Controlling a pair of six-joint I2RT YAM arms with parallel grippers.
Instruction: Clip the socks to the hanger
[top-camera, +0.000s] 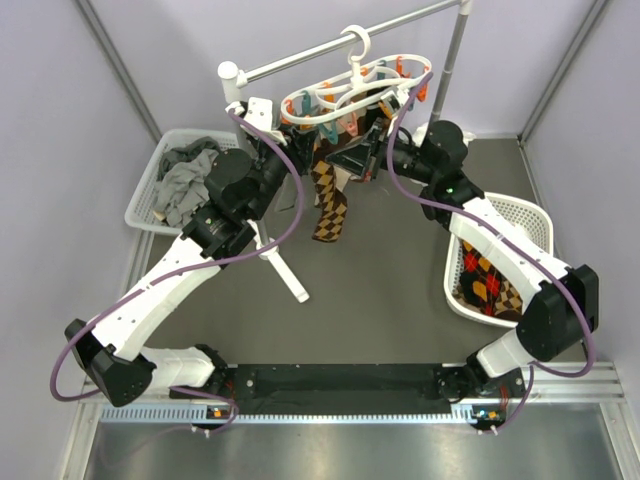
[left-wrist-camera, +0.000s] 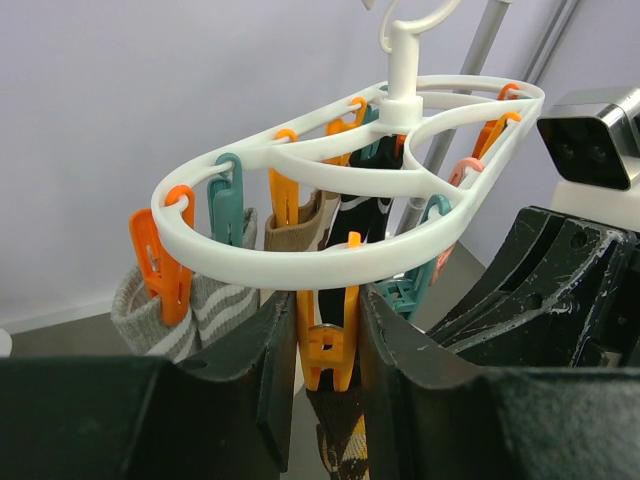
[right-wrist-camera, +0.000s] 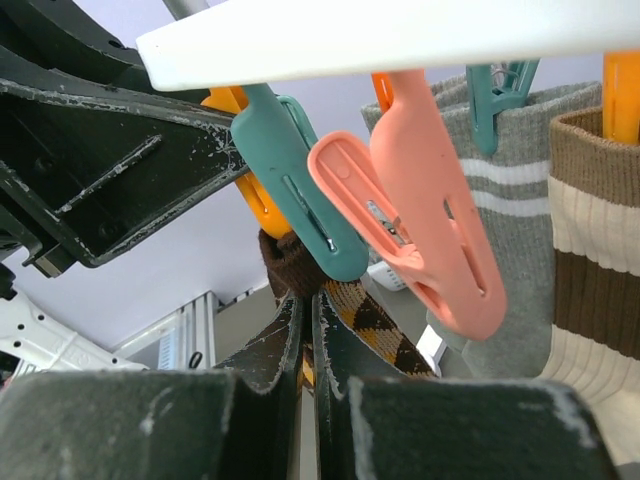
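Note:
The white clip hanger (top-camera: 355, 90) hangs from a rail, with grey and striped socks (right-wrist-camera: 510, 220) on its clips. My left gripper is shut on an orange clip (left-wrist-camera: 328, 350) at the ring's near side. Below that clip a brown argyle sock (top-camera: 330, 215) hangs; in the right wrist view my right gripper is shut at the top of this sock, its fingertips just under the teal clip (right-wrist-camera: 300, 190) and orange clip. Whether the sock's top sits inside the orange clip is unclear.
A white basket (top-camera: 140, 205) of grey socks stands at back left, another basket (top-camera: 540, 225) with argyle socks at right. The floor between is mostly clear. The rail's posts stand close to both arms.

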